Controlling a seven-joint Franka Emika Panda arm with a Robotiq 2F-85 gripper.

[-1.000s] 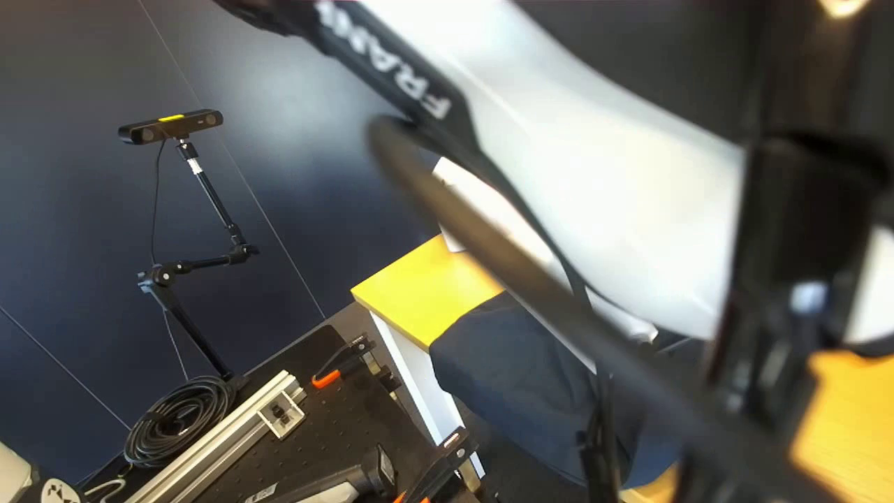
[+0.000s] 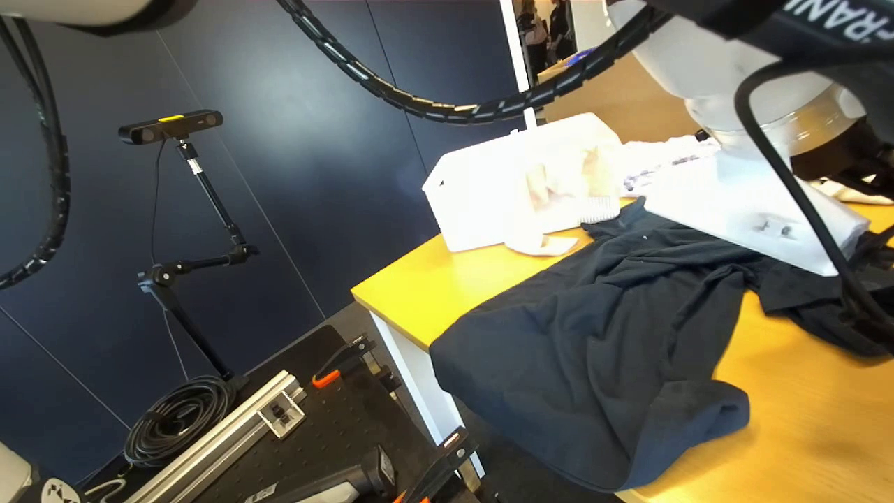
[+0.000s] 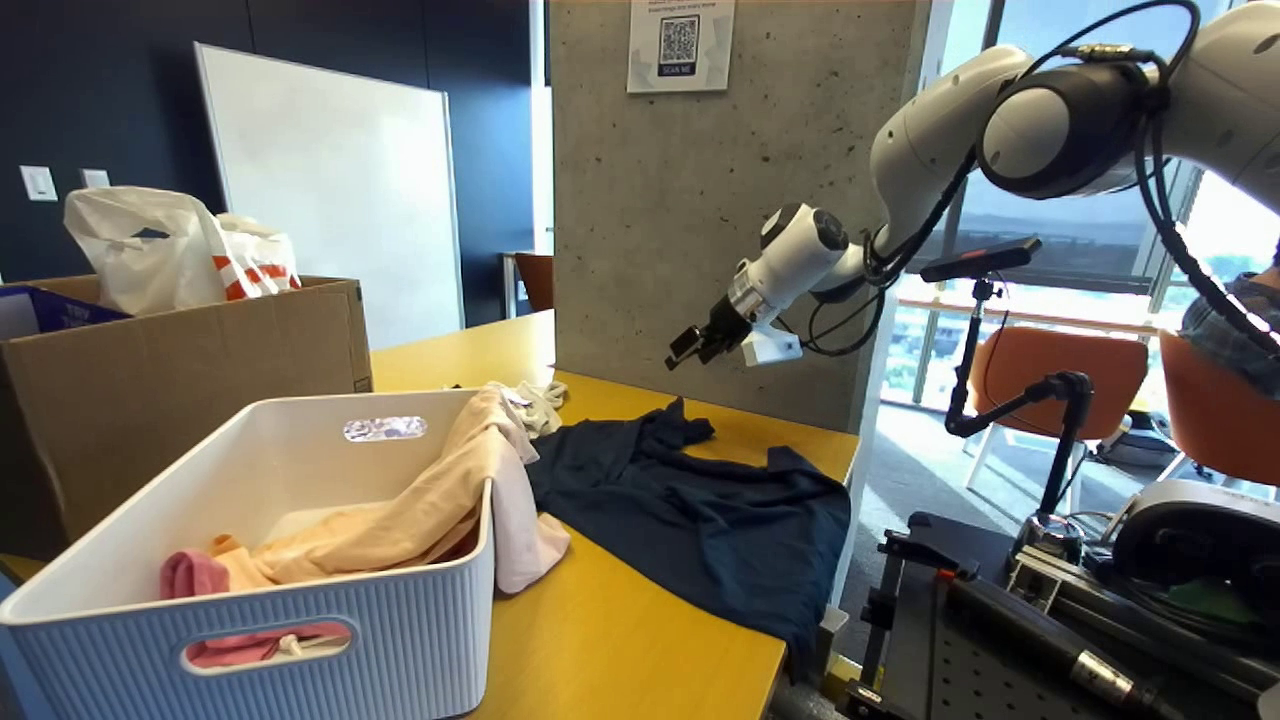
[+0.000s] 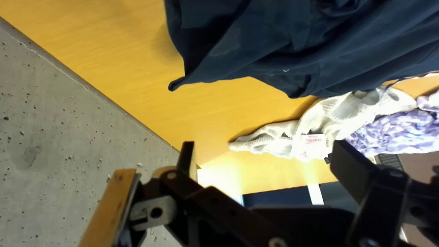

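Dark navy cloth (image 3: pixel 708 516) lies spread and wrinkled on the yellow table (image 3: pixel 612 642), one end hanging over the edge. My gripper (image 3: pixel 679 352) is above the table's far side, clear of the cloth, near the concrete wall. In the wrist view the gripper stands open, its fingers wide apart with nothing held between them. A pointed corner of the navy cloth (image 4: pixel 263 45) shows beyond the fingertips. Past the gap lies a white knit garment (image 4: pixel 280 138) with a tag.
A white bin (image 3: pixel 480 648) holds peach and pink clothes (image 3: pixel 384 534), one draped over its rim. Behind it stands a cardboard box (image 3: pixel 216 360) with plastic bags. The concrete pillar (image 3: pixel 720 216) bounds the table's back. Purple patterned cloth (image 4: pixel 395 133) lies near the white garment.
In exterior view 1 the arm has swung away from in front of the camera, up and to the right. Far more of the navy cloth and the white bin now show.
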